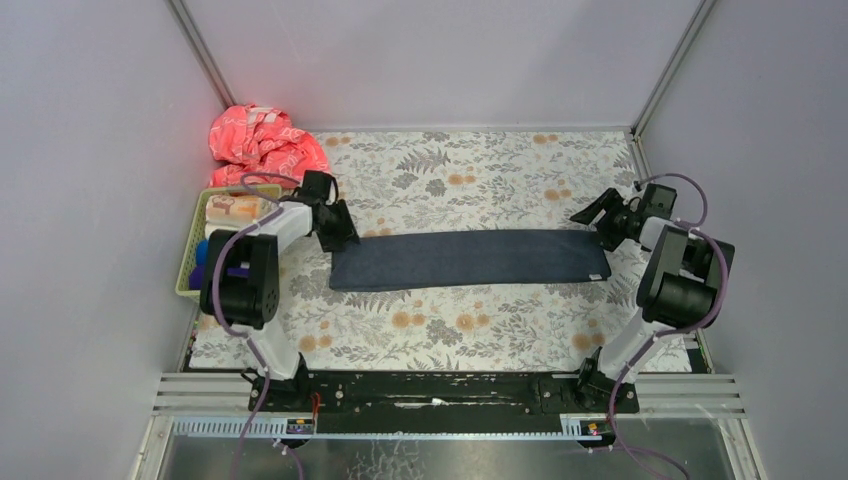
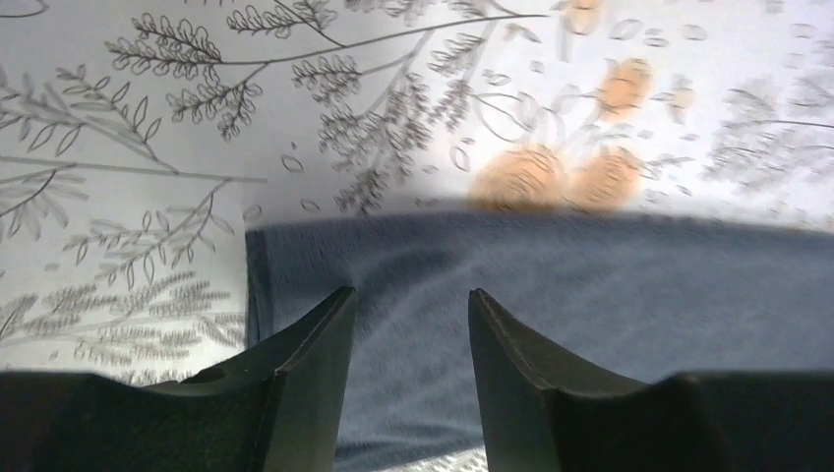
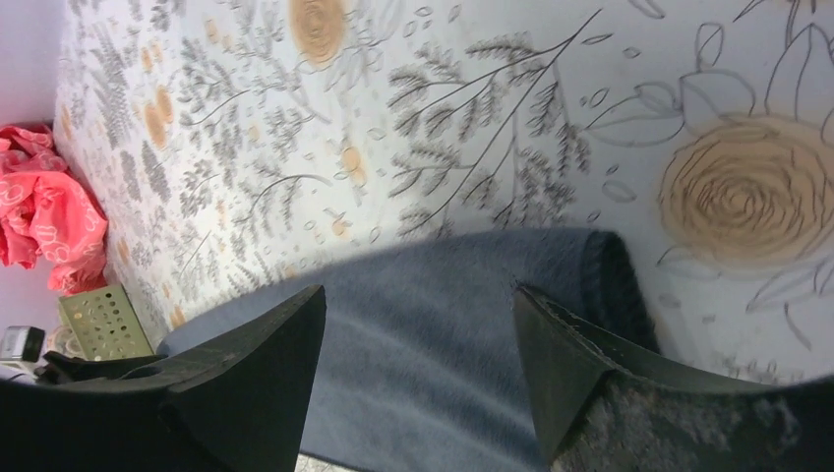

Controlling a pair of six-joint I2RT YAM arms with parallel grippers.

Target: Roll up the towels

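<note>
A dark blue-grey towel (image 1: 465,259), folded into a long narrow strip, lies across the patterned mat, with a small white tag near its right end. Over its left end is my left gripper (image 1: 345,240); in the left wrist view its fingers (image 2: 320,369) stand apart above the cloth and grip nothing. My right gripper (image 1: 587,222) is at the strip's far right corner. In the right wrist view that gripper's fingers (image 3: 290,344) are wide apart, with towel (image 3: 423,334) beneath them and nothing held.
On the left a green basket (image 1: 190,240) holds several rolled towels, partly hidden by my left arm. Behind it lies a crumpled coral cloth (image 1: 262,145). The patterned mat (image 1: 470,335) is bare in front of and behind the strip.
</note>
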